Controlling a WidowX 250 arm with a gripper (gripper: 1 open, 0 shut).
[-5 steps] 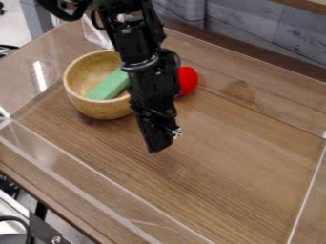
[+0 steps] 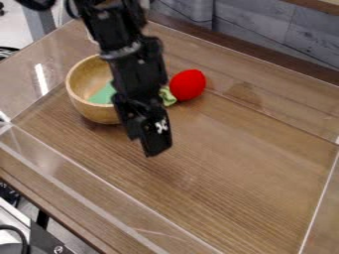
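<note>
My gripper [image 2: 146,141] hangs over the bare wooden table [image 2: 232,189] near the middle of the view, its black fingers spread open, with no object visible between them. Just behind it, to the upper left, is a tan bowl [image 2: 89,77] holding a green object [image 2: 103,93], partly hidden by the arm. A red rounded object [image 2: 187,84] lies to the right of the bowl, apart from the fingers.
The front and right of the table are clear. A raised wooden edge [image 2: 284,8] runs along the back right. Dark cables show beyond the table's lower left edge.
The arm and gripper have shifted a little and turned, with the fingers now appearing wider apart. The bowl and red object look unmoved.
</note>
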